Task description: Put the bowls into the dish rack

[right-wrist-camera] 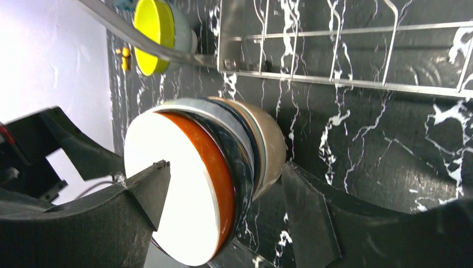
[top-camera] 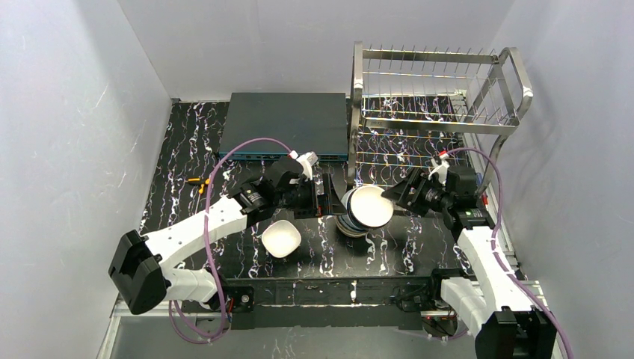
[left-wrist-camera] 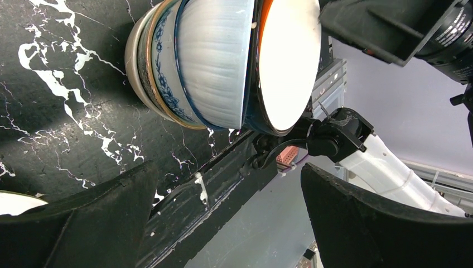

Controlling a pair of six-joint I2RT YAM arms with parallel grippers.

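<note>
A stack of nested bowls (top-camera: 370, 206) in white, orange, dark blue and tan stands at the middle front of the marble counter, before the metal dish rack (top-camera: 430, 123). My left gripper (top-camera: 325, 196) is just left of it; in the left wrist view its open fingers are below the stack with nothing between. My right gripper (top-camera: 400, 191) is at the stack's right side, open, its fingers still short of the rim of the top bowl. A separate white bowl (top-camera: 281, 238) lies left of the stack.
A dark flat box (top-camera: 280, 120) fills the back middle. A yellow cup (right-wrist-camera: 153, 36) and small yellow-black items (top-camera: 198, 182) are at the left. The rack's lower rail is just behind the stack; counter right of the stack is bare.
</note>
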